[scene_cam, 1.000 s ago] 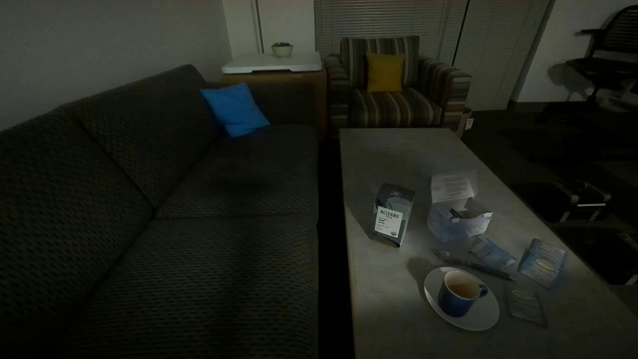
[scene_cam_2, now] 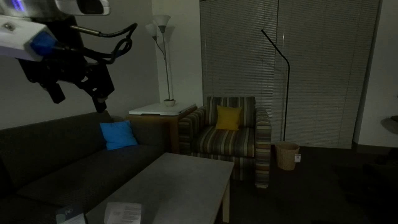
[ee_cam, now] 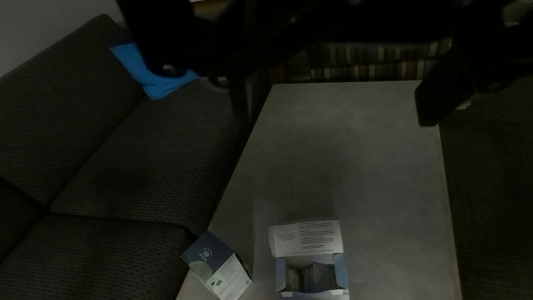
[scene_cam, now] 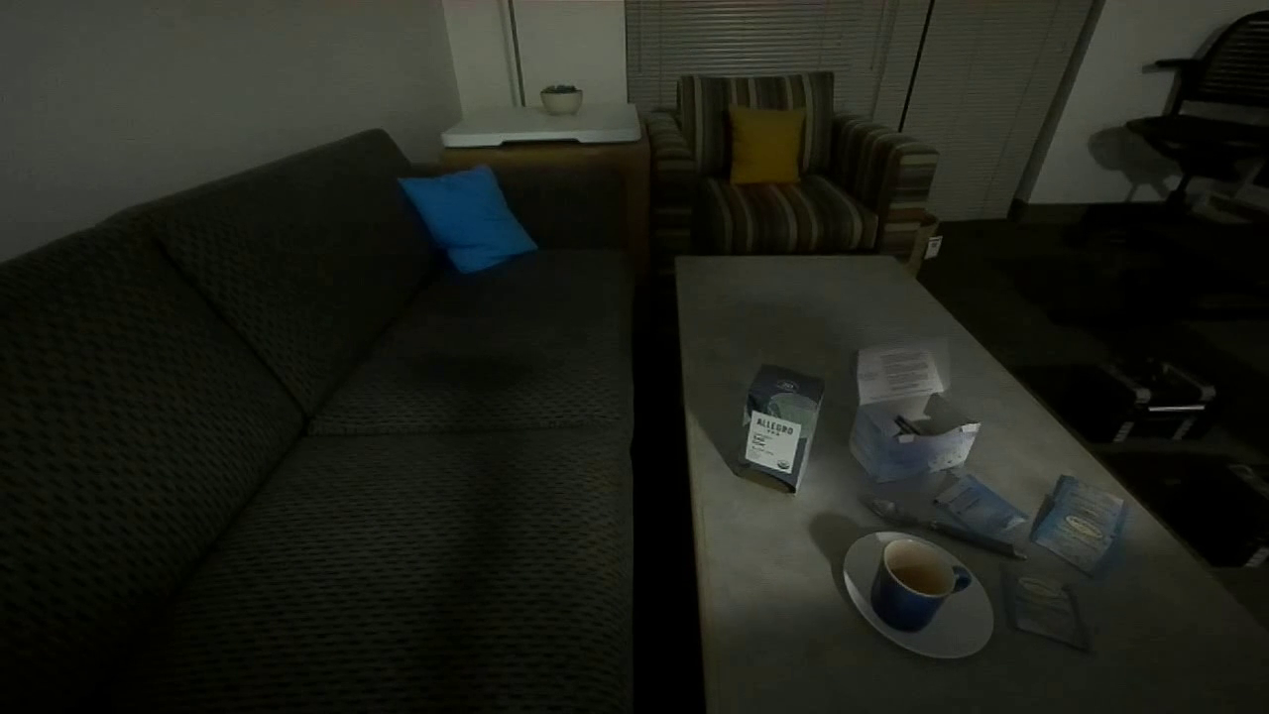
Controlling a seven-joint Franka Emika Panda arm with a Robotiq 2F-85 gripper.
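High above the sofa and table, my gripper (scene_cam_2: 79,102) stands open, its fingers wide apart and nothing between them. From the wrist view the gripper looks down on the table, well clear of the things there. An open light-blue box (scene_cam: 913,438) holds a row of packets, its lid flap raised. Left of it a dark tea box (scene_cam: 781,430) stands upright and closed. Nearer the front, a blue cup (scene_cam: 911,585) with brownish liquid rests on a white saucer (scene_cam: 865,609). Several tea packets (scene_cam: 1080,524) and a dark pen-like or spoon-like item (scene_cam: 946,528) lie beside it.
A grey sofa (scene_cam: 476,524) with a blue pillow (scene_cam: 472,220) runs along the table's left side. Beyond the table (scene_cam: 785,315), whose far half is bare, stands a striped armchair (scene_cam_2: 227,143) with a yellow pillow (scene_cam_2: 228,117). The room is dim.
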